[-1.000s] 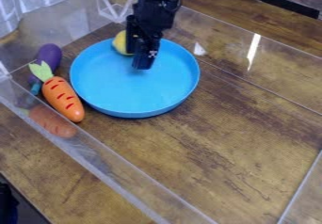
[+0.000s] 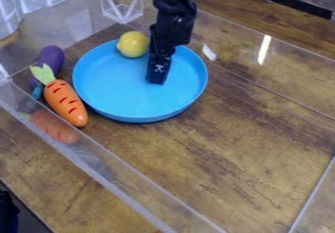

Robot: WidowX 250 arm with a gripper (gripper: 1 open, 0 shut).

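Observation:
My black gripper (image 2: 160,59) reaches down from the top centre, its fingertips low over the back part of a blue plate (image 2: 137,95). Just left of it, a yellow round object (image 2: 132,44) sits at the plate's back edge. The fingers are dark and hard to separate; nothing is visible held between them.
A toy carrot (image 2: 66,101) and a purple eggplant (image 2: 51,59) lie left of the plate, with a small teal item partly behind the carrot. Clear panels border the area. Bare wooden surface (image 2: 236,149) fills the right and front.
My gripper has moved down and a little to the right, away from the yellow object, which now shows more fully.

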